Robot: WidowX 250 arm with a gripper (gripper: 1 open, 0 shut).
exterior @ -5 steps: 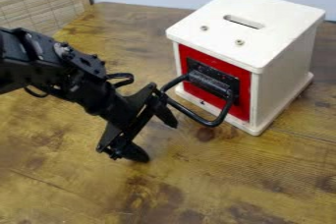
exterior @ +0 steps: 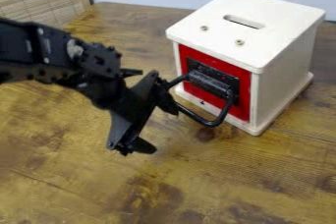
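Observation:
A white box (exterior: pixel 282 56) with a slot and two screws on top stands at the right, its red front panel (exterior: pixel 238 77) facing left. A black U-shaped handle (exterior: pixel 218 118) sticks out from a dark plate on that panel. My black gripper (exterior: pixel 147 112) is left of the box, angled downward, with its tip beside the outer end of the handle. The dark parts overlap there, so whether it touches the handle or how far its fingers stand apart is unclear.
The wooden table (exterior: pixel 168 189) is bare in front of and around the box. A bamboo screen (exterior: pixel 39 51) stands at the back left, and a pale wall is behind.
My gripper has risen slightly and shifted a little to the right, toward the handle. The box looks unmoved.

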